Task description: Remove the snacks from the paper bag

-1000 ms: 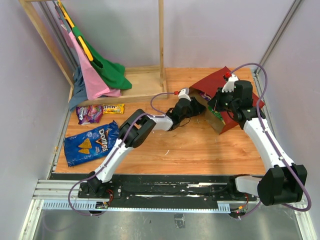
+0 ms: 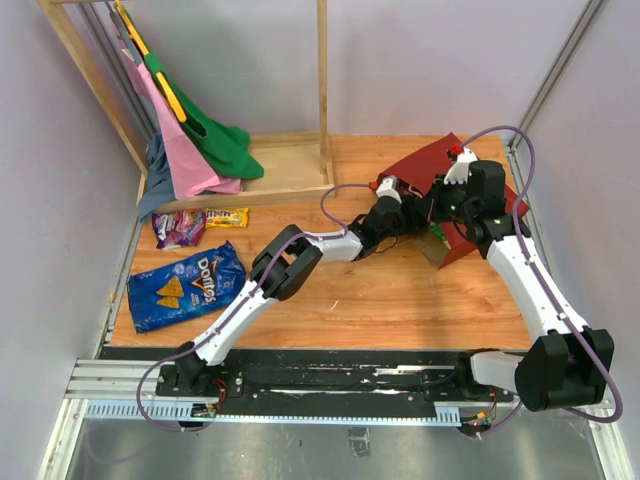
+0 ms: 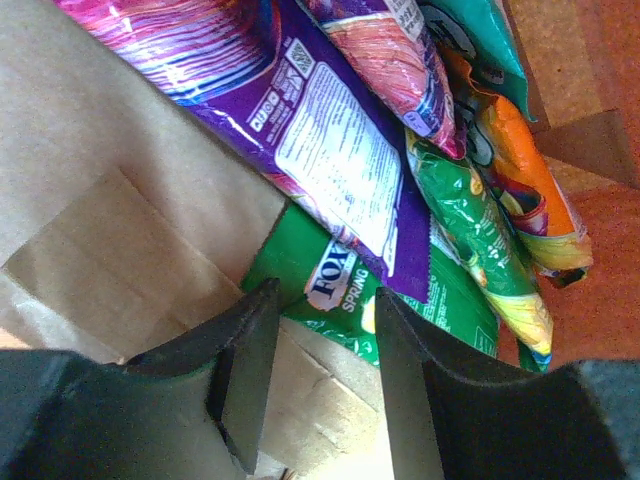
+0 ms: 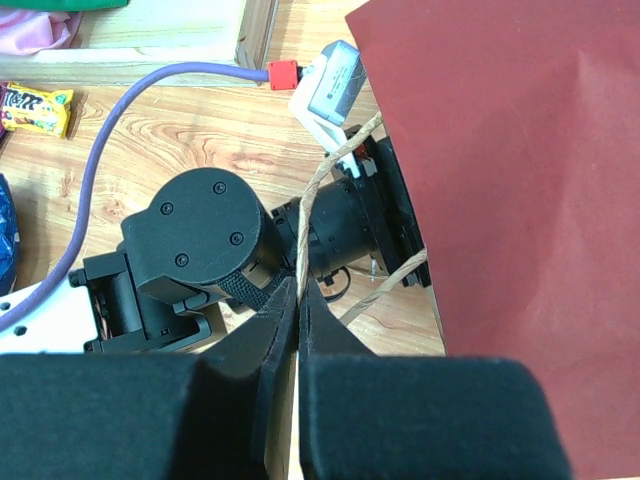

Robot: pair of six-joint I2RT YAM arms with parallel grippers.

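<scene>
The red paper bag (image 2: 420,160) lies on its side at the right, partly under both arms. My left gripper reaches into its mouth, fingers apart over a green Fox snack (image 3: 345,300). Around it are a purple pack (image 3: 340,170), a slim green pack (image 3: 470,230) and an orange pack (image 3: 545,220). My right gripper is shut at the bag's twisted handle (image 4: 313,200), beside the red paper. Outside, a blue Doritos bag (image 2: 186,290), a purple pack (image 2: 178,228) and a yellow pack (image 2: 226,217) lie at the left.
A wooden frame (image 2: 280,190) with hanging pink, green and blue cloths stands at the back left. The middle and front of the wooden table (image 2: 350,310) are clear apart from my left arm. Walls border both sides.
My left arm has moved rightward, further into the bag's mouth, hiding more of the snacks in the top view. The right arm, bag and outside snacks look unchanged.
</scene>
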